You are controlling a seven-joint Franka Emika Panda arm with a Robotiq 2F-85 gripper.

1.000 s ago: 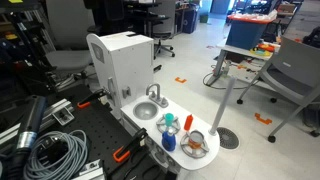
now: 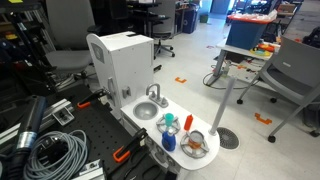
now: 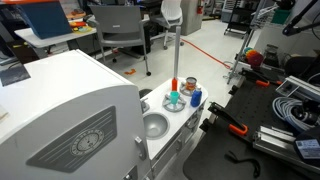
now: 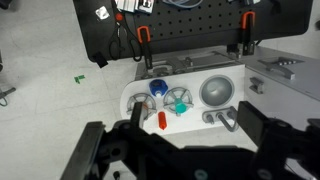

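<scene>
A white toy kitchen counter [image 2: 180, 158] carries a blue cup [image 2: 169, 142], a small teal cup [image 2: 169, 118], an orange-brown can [image 2: 196, 137] and a slim red item [image 2: 188, 122]. The blue cup [image 4: 158, 87], teal cup [image 4: 181, 107] and red item [image 4: 162, 120] also show from above in the wrist view. Overhead, my gripper is open, its dark fingers spread along the lower part of that view. Nothing shows between them, and it appears well clear of the objects.
The counter has a round sink [image 4: 216, 91] with a faucet [image 2: 154, 91], beside a white cabinet [image 2: 125, 62]. Along its edge runs a black table with orange clamps [image 2: 121, 155] and coiled cable [image 2: 58, 156]. Open floor lies beyond.
The dark arm part at the top left of exterior view 1 sits slightly differently. The cups, can and red item stay in place.
</scene>
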